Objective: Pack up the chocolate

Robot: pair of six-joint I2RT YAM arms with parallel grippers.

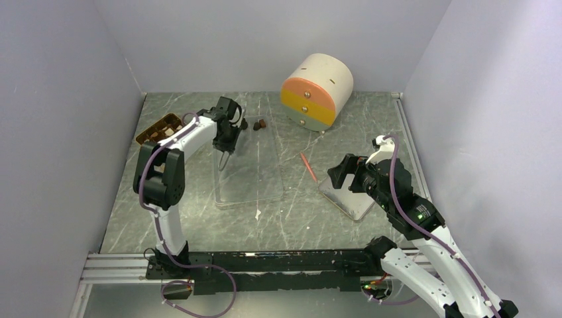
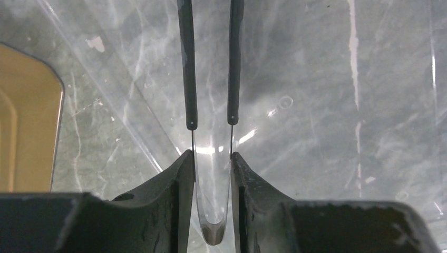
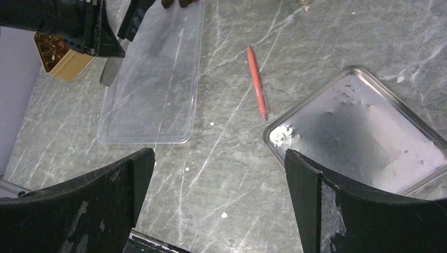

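Observation:
My left gripper is shut on a pair of metal tongs (image 2: 213, 232) with black grips, held over a clear plastic tray (image 1: 252, 179). Several dark brown chocolates (image 1: 258, 124) lie at the back of that tray. A gold box (image 3: 71, 66) with brown contents stands left of the tray, partly hidden by the left arm in the top view. My right gripper (image 1: 346, 165) is open above the metal tray at the right, with nothing between its fingers.
A red pen-like stick (image 3: 255, 81) lies between the clear tray and a metal tray (image 3: 358, 137). A round-topped cabinet (image 1: 317, 89) with coloured drawers stands at the back. The front middle of the table is mostly clear.

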